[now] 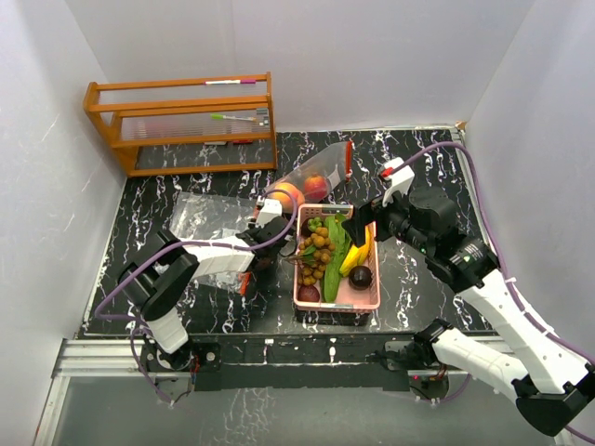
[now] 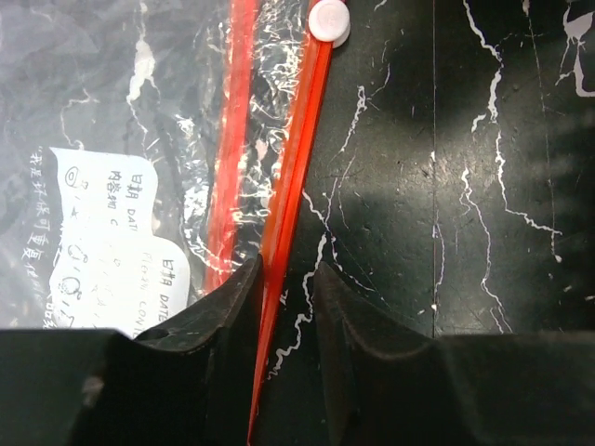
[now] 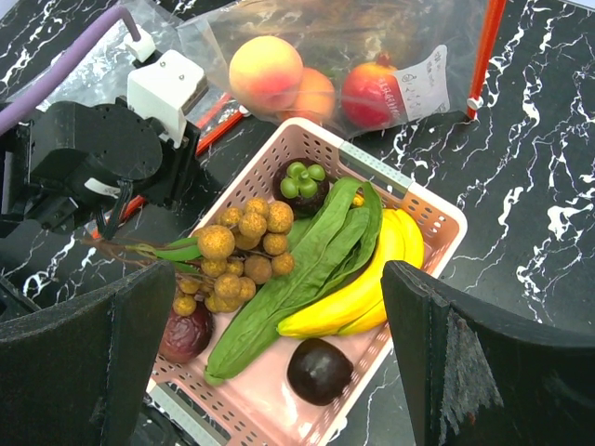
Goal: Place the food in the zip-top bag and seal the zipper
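An empty clear zip bag (image 1: pixel 197 218) lies flat at left. My left gripper is down at its red zipper edge (image 2: pixel 296 139), fingers a little apart either side of or beside the strip, below a white slider (image 2: pixel 328 20); whether it grips the strip is unclear. A second bag with peaches (image 3: pixel 265 67) and a pomegranate (image 3: pixel 367 93) lies behind the pink basket (image 3: pixel 446 218), which holds longans (image 3: pixel 217 242), leafy greens, bananas (image 3: pixel 390 269) and dark fruit. My right gripper hangs open over the basket's right side.
A wooden rack (image 1: pixel 186 171) with pens stands at the back left. White walls border the dark marble surface. Bare surface lies right of the basket, partly under the right arm.
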